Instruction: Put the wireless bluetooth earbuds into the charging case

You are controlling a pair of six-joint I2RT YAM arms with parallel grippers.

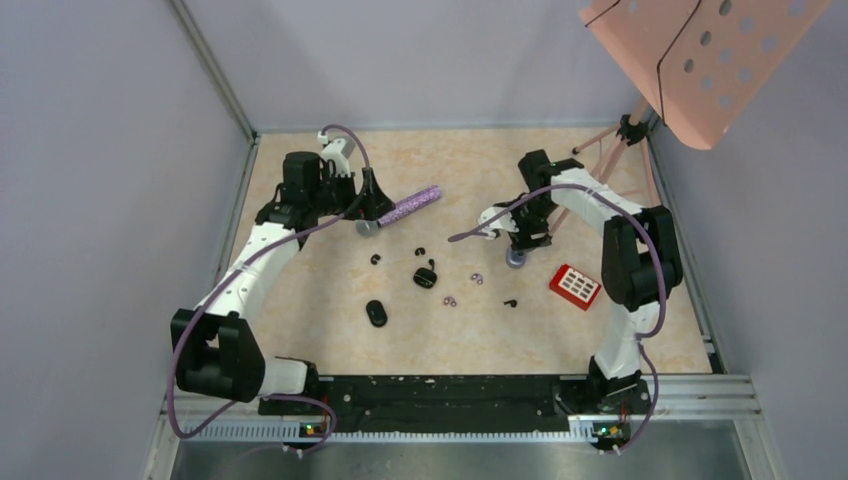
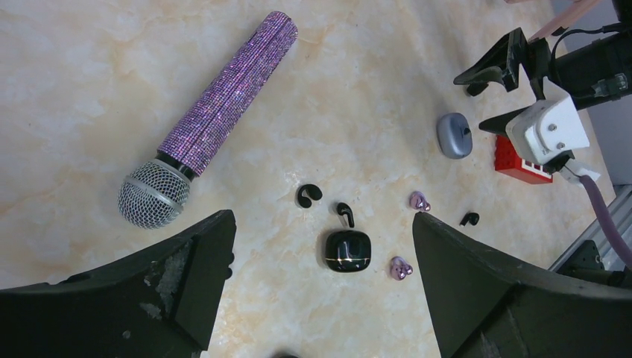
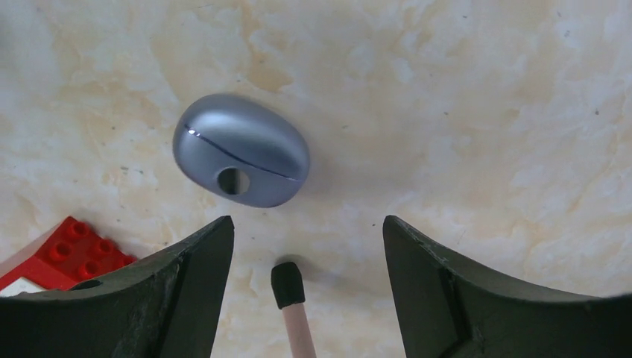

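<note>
A grey-blue rounded case [image 3: 241, 151] with a seam and a round dark spot lies on the table, ahead of my right gripper. That gripper is open, hovering with nothing between its fingers; in the top view it partly covers the case [image 1: 515, 259]. A glossy black case [image 2: 348, 250] sits mid-table. Small black earbuds lie loose: one touching or close by that case [image 2: 345, 213], another farther left [image 2: 308, 195], one at the right [image 1: 510, 303]. Two small purple pieces [image 1: 477, 279] [image 1: 450, 301] also lie there. My left gripper hangs open and empty above the table.
A glittery purple microphone [image 1: 410, 204] lies near the left gripper. A black oval object [image 1: 376, 313] is at front left, a red-and-white block [image 1: 575, 287] at right. A pink stand's leg [image 3: 296, 324] reaches the table behind the right gripper. The front middle is free.
</note>
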